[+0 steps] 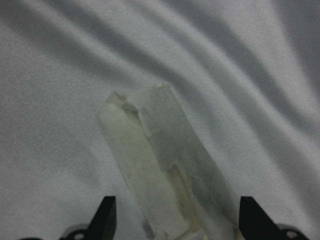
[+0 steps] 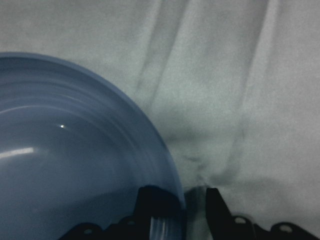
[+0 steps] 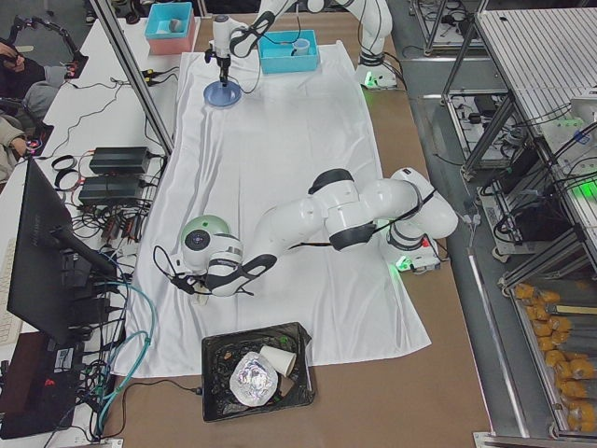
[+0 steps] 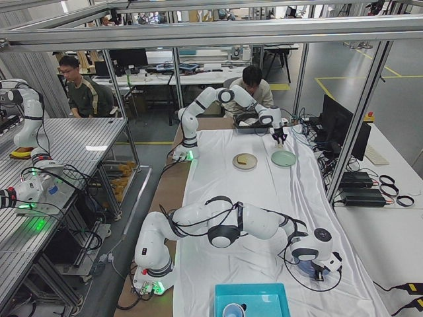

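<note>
A crumpled strip of pale paper (image 1: pixel 160 155) lies on the white cloth in the left wrist view, beneath my open left gripper, its lower end between and past the fingertips. In the camera right view that gripper (image 4: pixel 279 139) is beside a green plate (image 4: pixel 283 158); a beige plate (image 4: pixel 244 166) with a brown item on it lies nearby. My right gripper stands open at the rim of a blue plate (image 2: pixel 75 150), one finger over the inside, the other outside it.
A black lined bin (image 3: pixel 215 401) with foil and a white cup stands at the near end. A blue tray (image 3: pixel 289 64) with a cup sits at the far end. The middle of the cloth is mostly clear.
</note>
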